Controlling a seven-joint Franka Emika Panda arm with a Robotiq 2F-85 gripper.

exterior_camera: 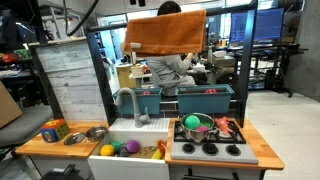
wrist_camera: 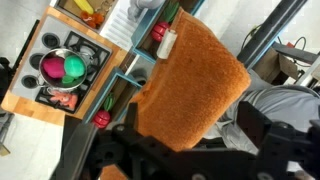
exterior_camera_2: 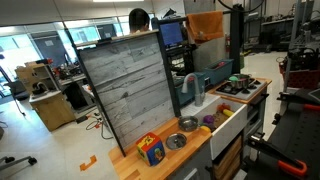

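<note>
An orange towel (exterior_camera: 165, 33) hangs over the black bar of the rack, above the counter. In exterior view 2 the same towel (exterior_camera_2: 206, 25) shows at the back. My gripper is open in the wrist view, its dark fingers standing wide apart at the lower edge. The towel (wrist_camera: 195, 85) fills the space beyond and between them. Whether either finger touches the cloth cannot be told. Neither exterior view shows the fingertips clearly.
Below the towel, a pot (exterior_camera: 198, 128) with toy food stands on the stove (exterior_camera: 212, 151). The sink (exterior_camera: 125, 168) holds several toy fruits. Metal bowls (exterior_camera: 96, 134) and a colourful box (exterior_camera: 54, 130) sit at left. Blue bins (exterior_camera: 204, 100) hang behind.
</note>
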